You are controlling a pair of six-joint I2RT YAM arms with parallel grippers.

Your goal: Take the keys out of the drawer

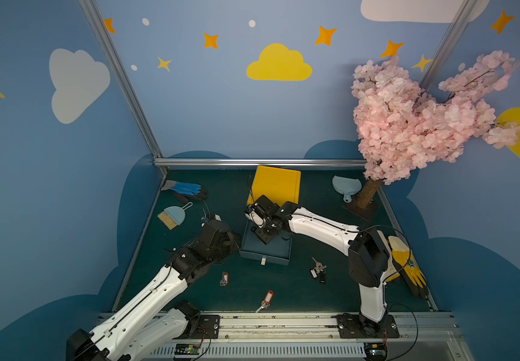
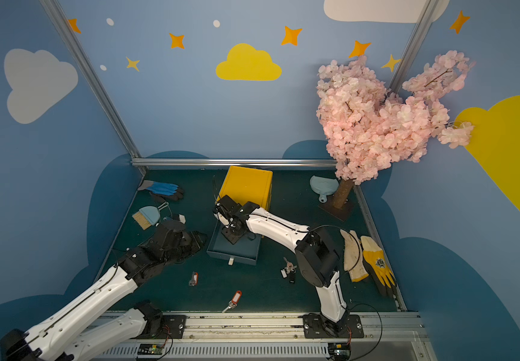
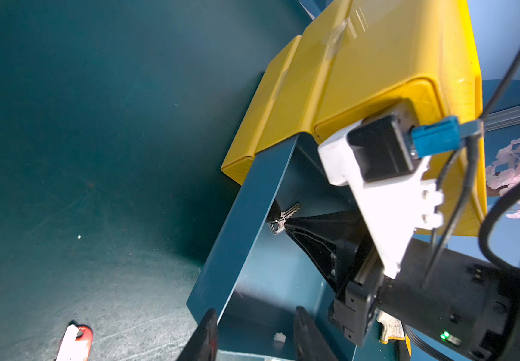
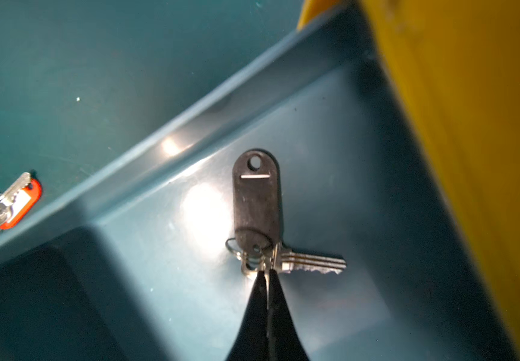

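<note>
The blue drawer (image 1: 264,255) stands pulled out of a yellow cabinet (image 1: 279,183). Inside it lies a bunch of keys with a dark tag (image 4: 257,201); one silver key (image 4: 317,262) points right. My right gripper reaches down into the drawer and is shut, its fingertips right at the key ring below the tag. Whether they pinch anything thin is hard to see. From the left wrist view the same keys (image 3: 278,224) show just at the right gripper's tip, by the drawer's side wall (image 3: 239,231). My left gripper stands open and empty left of the drawer.
Keys with red tags (image 1: 224,278) lie on the green table in front, and another bunch of keys (image 1: 318,270) to the right. A brush (image 1: 175,215), gloves (image 1: 407,264), a dustpan (image 1: 347,186) and a blossom tree (image 1: 416,120) stand around the sides.
</note>
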